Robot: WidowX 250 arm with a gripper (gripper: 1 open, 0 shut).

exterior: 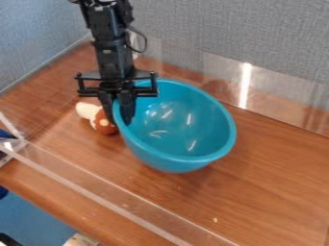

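My black gripper (pixel 122 101) is at the left rim of a large turquoise bowl (pixel 187 135), its fingers pointing down over that rim; whether they are closed on it is hard to tell. The bowl is slightly tilted. Just left of it, partly behind it, lies a small toy mushroom with a pale cream stem (pixel 88 110) and a brown rounded cap.
The wooden counter (pixel 257 202) is clear to the right and front. A backsplash wall (pixel 244 38) runs behind. At the left edge are a white-and-dark object (pixel 8 141) and blue floor below the counter's edge.
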